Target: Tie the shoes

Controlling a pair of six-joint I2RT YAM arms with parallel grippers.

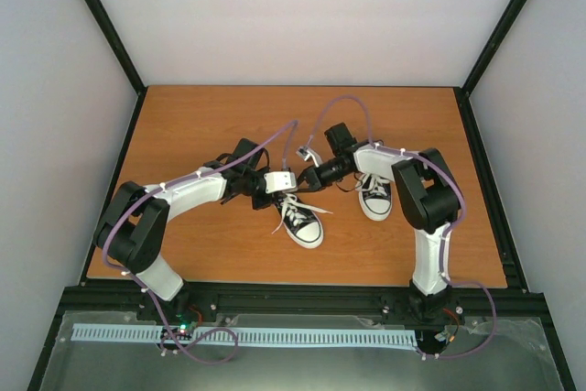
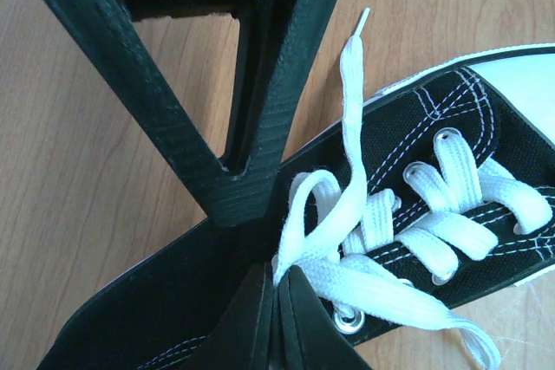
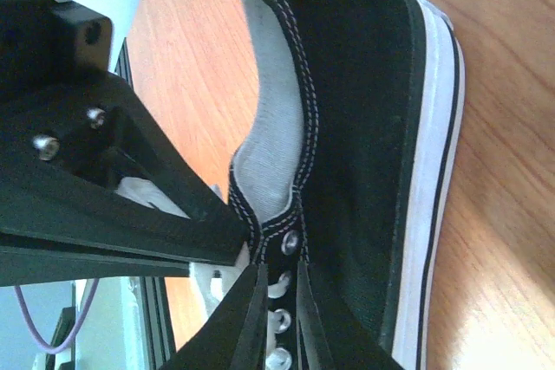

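The left black shoe (image 1: 302, 226) has white laces (image 1: 307, 205) and lies toe to the front. Over its tongue end, my left gripper is shut on a loop of white lace (image 2: 321, 231), whose loose end (image 2: 351, 84) stretches up the left wrist view. My right gripper is narrowly open beside the same shoe, close to the left gripper. Eyelets (image 3: 279, 290) show between its fingers, and no lace is visibly held there. Its tips are partly hidden in the top view. A second black shoe (image 1: 375, 199) lies to the right.
The left gripper's black frame (image 3: 130, 162) crowds the left side of the right wrist view, very close to the right fingers. Under the right arm (image 1: 375, 160) lies part of the second shoe. The wooden table (image 1: 220, 116) is clear at the back and front.
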